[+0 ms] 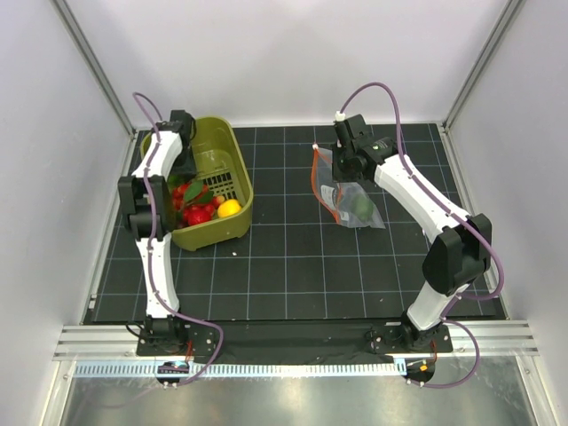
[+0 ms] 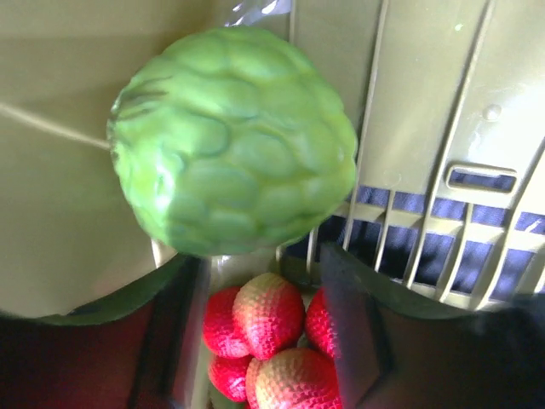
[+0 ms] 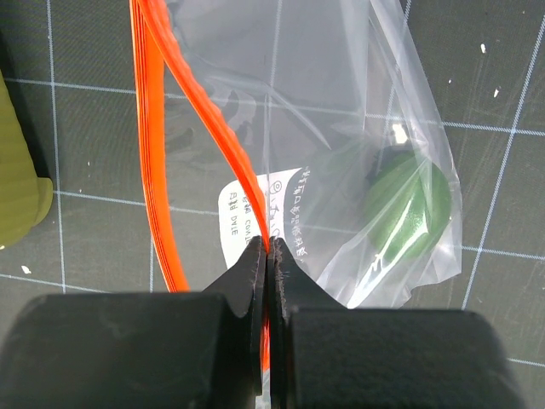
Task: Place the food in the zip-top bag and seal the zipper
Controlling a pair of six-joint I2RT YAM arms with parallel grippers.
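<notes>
In the left wrist view a bumpy green fruit [image 2: 234,145] lies in the olive basket [image 1: 240,164]. My left gripper is over the basket, its fingers apart at the fruit's near edge; whether they touch it I cannot tell. Red lychee-like fruits [image 2: 268,315] show between and below those fingers. The clear zip top bag [image 3: 315,94] lies on the mat with its orange zipper edges spread. A smooth green food item [image 3: 409,204] is inside it. My right gripper is shut on one orange zipper edge [image 3: 226,141].
Nearer the front of the basket are red food [image 1: 197,216], a green leaf-like piece and a yellow lemon-like item [image 1: 229,208]. Basket walls rise round the left gripper. The dark gridded mat [image 1: 284,257] is clear between basket and bag.
</notes>
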